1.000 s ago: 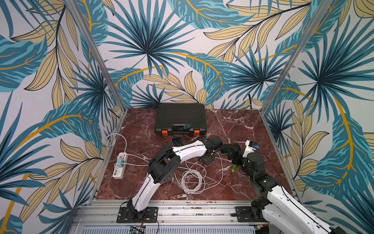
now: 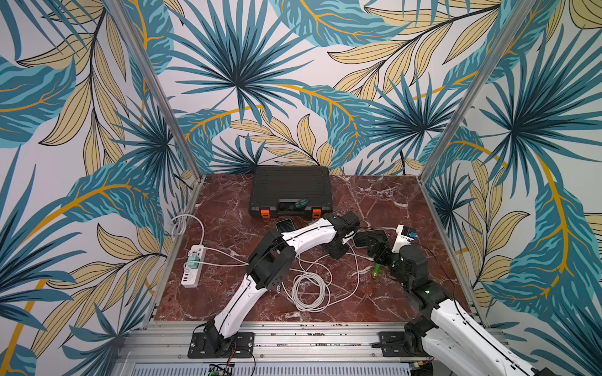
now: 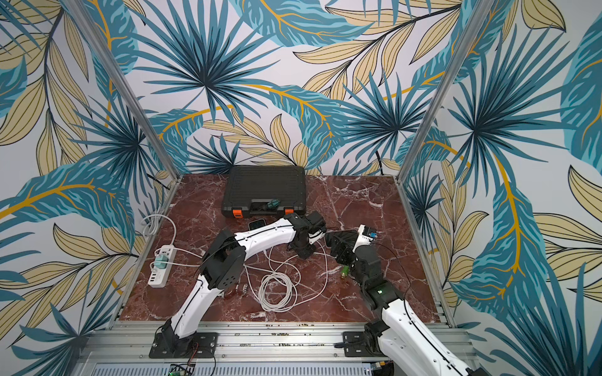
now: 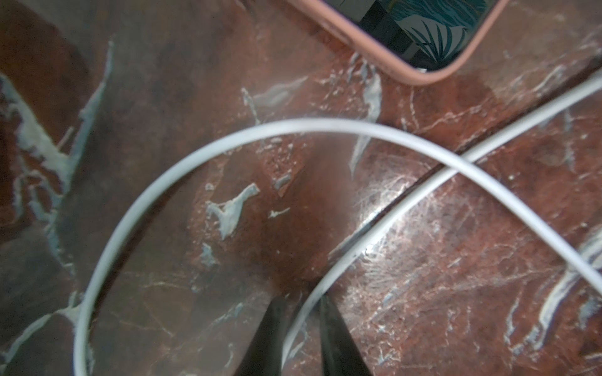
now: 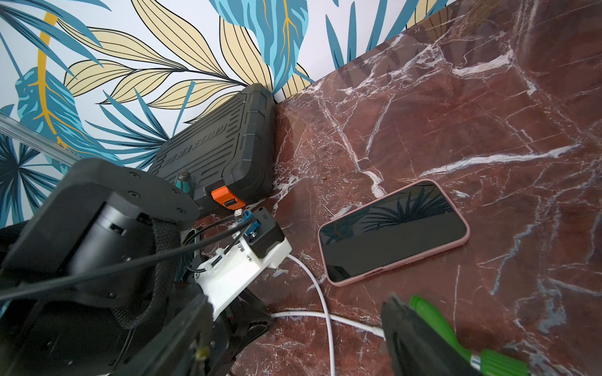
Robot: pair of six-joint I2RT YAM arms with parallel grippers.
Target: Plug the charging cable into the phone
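The phone, in a pink case, lies screen up on the table; its corner shows at the top of the left wrist view. Across the table runs the white charging cable (image 4: pixel 388 220), crossing another stretch of cable. My left gripper is low over the cable, its blurred fingers partly apart with the cable running between them; touching cannot be made out. In the right wrist view the cable's thicker end (image 5: pixel 363 326) reaches behind a finger, and its tip is hidden. Open, with a wide gap between its fingers, my right gripper stands near the phone.
A green screwdriver (image 5: pixel 439 321) lies close by the right gripper. Loops of cable (image 2: pixel 308 294) cover the table's middle. A black toolbox (image 2: pixel 290 188) stands at the back, a white power strip (image 2: pixel 190 273) on the left. The table's back right is clear.
My left arm has shifted slightly right and toward the back, with its hand coming down nearer the cable. The right arm, the phone and the cable coil look unchanged.
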